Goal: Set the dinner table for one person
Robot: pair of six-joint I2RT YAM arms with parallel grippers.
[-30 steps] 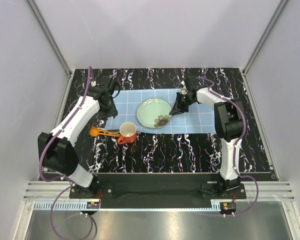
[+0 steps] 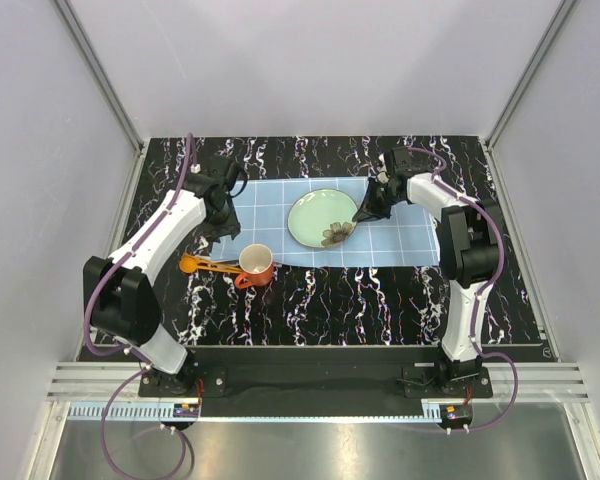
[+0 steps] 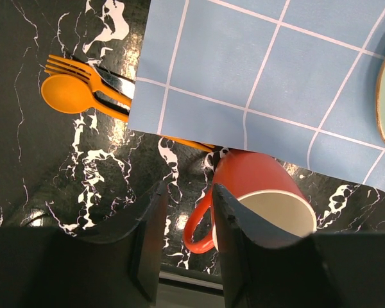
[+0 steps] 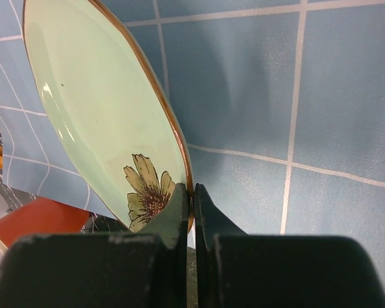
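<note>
A pale green plate (image 2: 323, 217) with a brown rim and flower lies over the middle of the blue placemat (image 2: 408, 240). At its right edge, my right gripper is shut on the plate's thin rim; the plate looks tilted in the right wrist view. My left gripper is part open and empty, above the table near the orange mug (image 3: 260, 183). That mug lies at the placemat's front edge, its opening visible. Left of it are an orange spoon (image 3: 67, 94), an orange fork (image 3: 83, 72) and a knife (image 3: 119, 84), partly under the placemat's corner.
The black marbled table (image 2: 350, 310) is bare in front of the placemat. Right of the plate, much of the placemat is clear. White walls stand at the sides and back.
The plate has moved right and slightly back along with my right gripper. My left arm has shifted slightly right. The mug and cutlery have stayed in place.
</note>
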